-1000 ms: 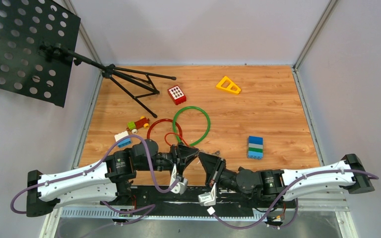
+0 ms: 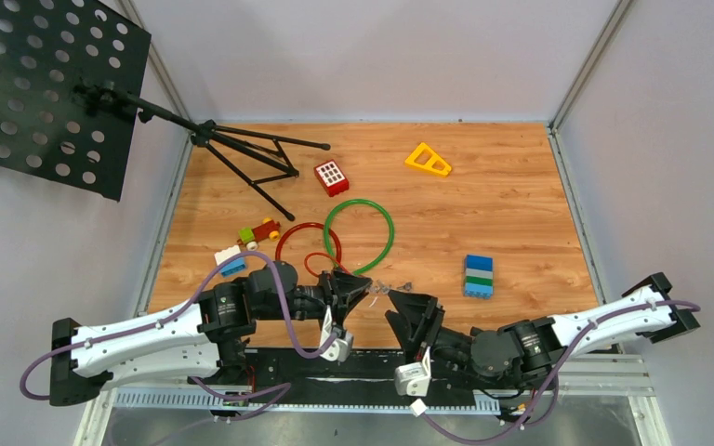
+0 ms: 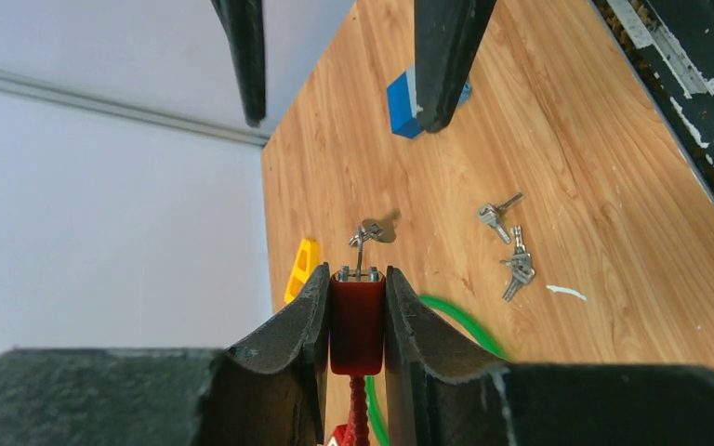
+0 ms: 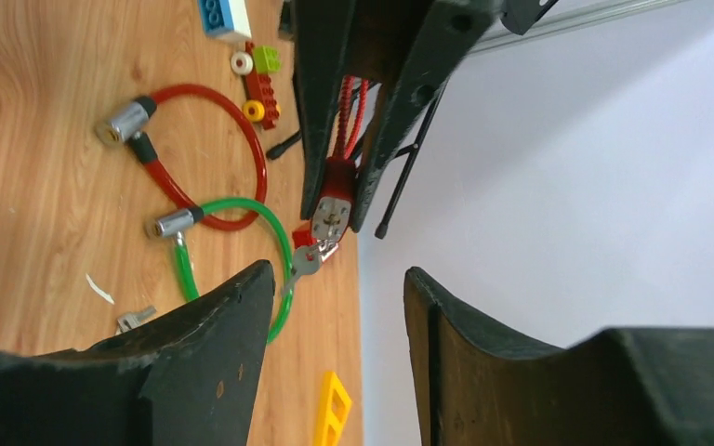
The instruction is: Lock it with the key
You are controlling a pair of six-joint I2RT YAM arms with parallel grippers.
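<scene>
My left gripper is shut on a small red lock (image 3: 357, 327), its keyed end pointing out past the fingertips. In the right wrist view the metal face of that lock (image 4: 330, 219) shows, with a silver key (image 4: 306, 259) at it, sticking out toward my right gripper; how deep it sits is hard to tell. A red cable (image 4: 342, 116) trails from the lock's other end. My right gripper stands open in front of the key, its fingers apart and empty. In the left wrist view its fingertips (image 3: 435, 116) are clear of the key.
Loose keys (image 3: 519, 265) lie on the table below. Red (image 4: 258, 163) and green (image 2: 391, 232) cable locks lie behind the left arm. A blue-green brick stack (image 2: 479, 276) stands to the right, a yellow triangle (image 2: 428, 160) at the back. The table's right half is mostly bare.
My right gripper has opened and drawn back to the right, leaving a gap to the left one. The left arm, after a small shift, is nearly where it was a second ago.
</scene>
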